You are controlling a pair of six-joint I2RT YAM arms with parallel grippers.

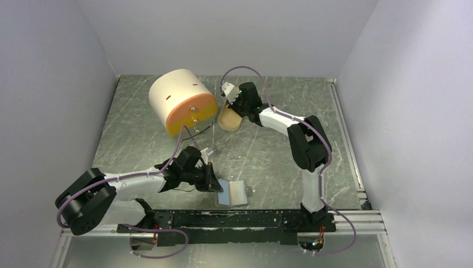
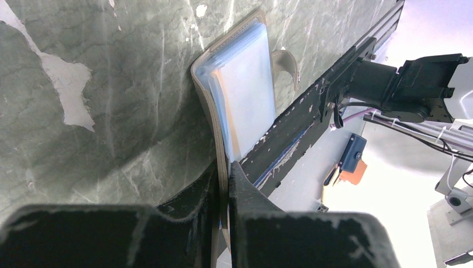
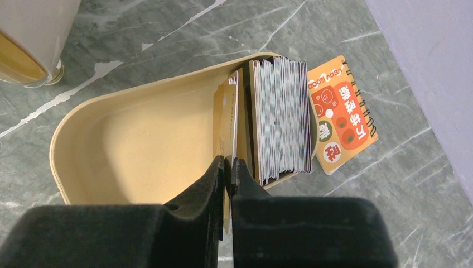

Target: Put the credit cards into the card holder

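My left gripper is shut on the card holder, an open sleeve with clear pockets lying at the table's front edge in the top and left wrist views. My right gripper is shut at a cream tray at the back. A tan card stands upright in line with its fingertips; whether it is held between them I cannot tell. Beside it, a dense row of cards fills the tray's end.
A white drum-shaped box with an orange face stands left of the tray. An orange notepad lies beside the tray. The middle and right of the table are clear.
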